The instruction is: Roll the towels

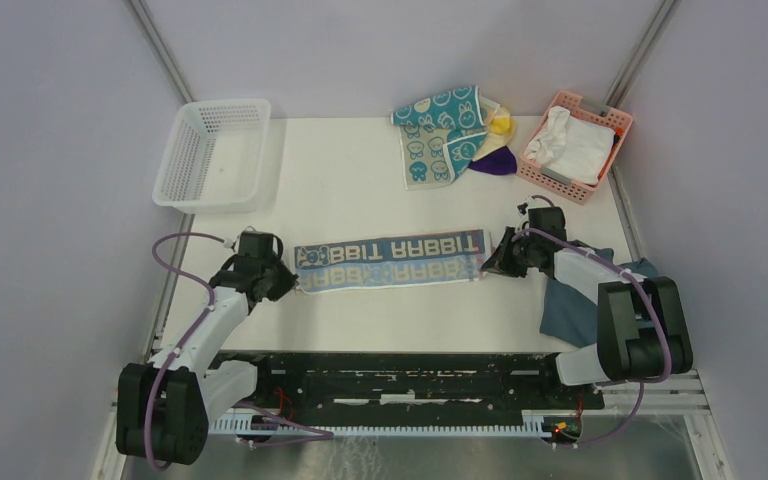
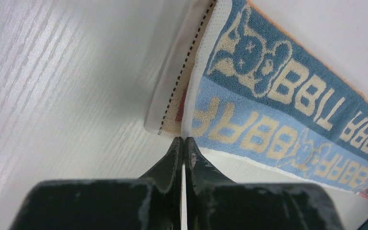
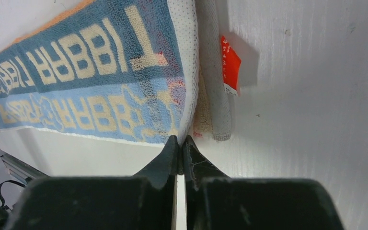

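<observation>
A blue towel with beige lettering lies in a long strip across the middle of the table, its layers folded over one another. At its near left corner my left gripper is shut, pinching the towel's pale edge. On the opposite end, my right gripper is shut on the near right corner, with the white hem running into its fingertips. Lower layers of the towel stick out past the hem at both ends, and a red tag shows at the right one.
A white empty basket stands at the back left. Teal patterned towels lie at the back, beside a pink basket holding white cloth. Dark blue cloth lies under the right arm. Table in front of the strip is clear.
</observation>
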